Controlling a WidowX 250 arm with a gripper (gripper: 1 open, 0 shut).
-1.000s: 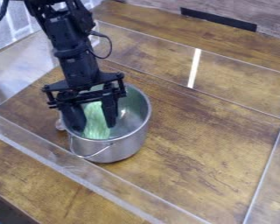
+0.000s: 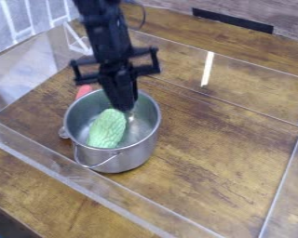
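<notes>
A steel pot (image 2: 137,149) with a wire handle stands on the wooden table, left of centre. Inside it lies a pale green, ridged oblong object (image 2: 107,129). The black gripper (image 2: 113,80) hangs above the pot's back part, blurred; its fingertips are above the green object, apart from it. Nothing shows held by it, and whether it is open or shut is unclear in the blur.
A small red thing (image 2: 85,90) sits behind the pot at the left, partly hidden. Clear strips or panels edge the work area at left and front. The wooden surface (image 2: 226,139) to the right is bare.
The gripper has risen up and slightly right out of the pot, uncovering the green object, which stays inside, and the red thing behind.
</notes>
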